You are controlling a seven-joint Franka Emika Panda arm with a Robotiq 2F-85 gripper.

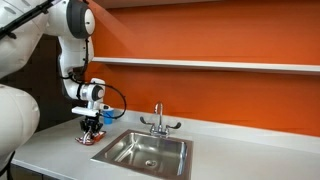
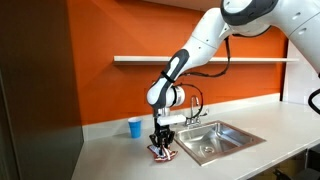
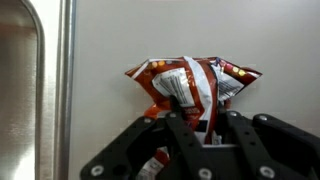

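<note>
A crumpled red, white and dark patterned wrapper or cloth lies on the counter beside the sink; its exact kind is unclear. My gripper points down over it, with dark fingers reaching onto its middle. The piece bunches up around the fingertips, and part of it is hidden beneath them. Exterior view 2 has the gripper low at the counter, right at the red and white piece. Whether the fingers grip it cannot be made out.
A metal sink with a faucet is set into the counter close by. Behind the arm stands a blue cup. A white shelf runs along the orange wall. Bare counter extends past the sink.
</note>
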